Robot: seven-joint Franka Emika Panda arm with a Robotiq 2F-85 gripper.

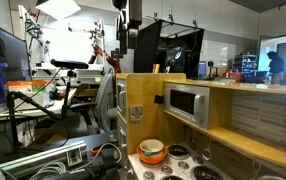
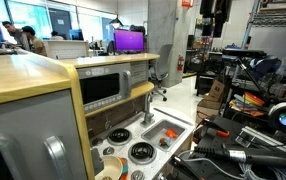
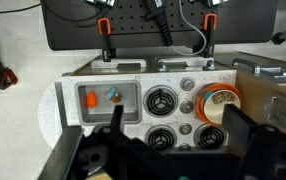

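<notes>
High above a toy kitchen counter hangs my gripper, pointing down. In the wrist view its two dark fingers stand wide apart at the lower left and lower right, with nothing between them. Below lies the stove top with several black burners point(image 3: 161, 102). An orange-rimmed pot point(image 3: 219, 94) sits at the right of the burners, holding something pale and brownish. To the left is a metal sink point(image 3: 127, 112); in it lie an orange object point(image 3: 91, 99) and a small blue-and-orange object point(image 3: 114, 95). The pale bowl-like top point(image 1: 151, 146) of the pot shows in exterior view 1.
A silver microwave point(image 1: 188, 103) stands on a wooden shelf point(image 1: 245, 141) along the counter's back. Beside the pot rises a tall cabinet point(image 2: 28, 125). Cables point(image 2: 245, 160) lie across the black robot base. Open air surrounds the gripper.
</notes>
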